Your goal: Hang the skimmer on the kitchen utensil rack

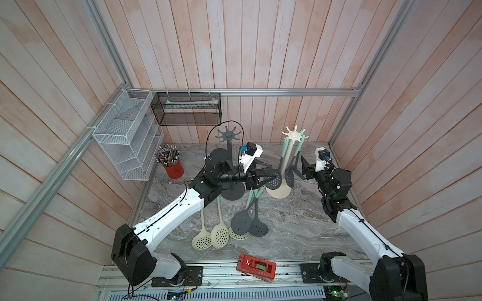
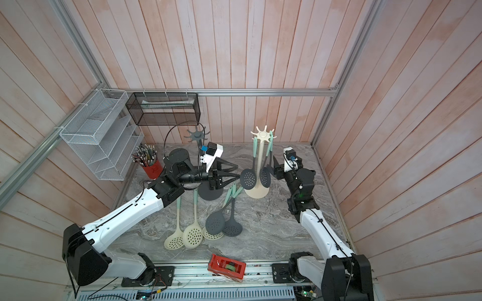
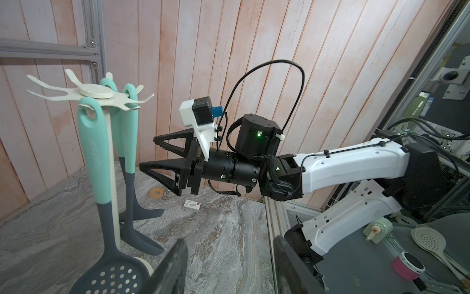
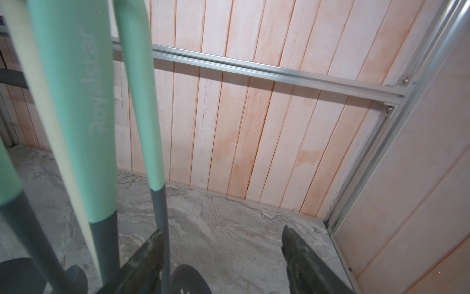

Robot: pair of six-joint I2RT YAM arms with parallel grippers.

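Note:
The cream utensil rack (image 1: 292, 134) stands at the back right, with several mint-handled utensils, including a dark skimmer (image 2: 248, 177), hanging from its arms (image 3: 93, 90). My left gripper (image 2: 236, 170) is at the centre, left of the rack, fingers parted and empty. My right gripper is just right of the rack, its fingers apart with nothing seen between them; in the right wrist view mint handles stand beside its fingers.
Loose skimmers (image 1: 219, 233) lie on the front left marble counter. A dark rack (image 1: 228, 134), red utensil cup (image 1: 173, 170) and wire baskets (image 1: 120, 131) are at the back left. A red tape dispenser (image 1: 246, 265) sits at the front edge.

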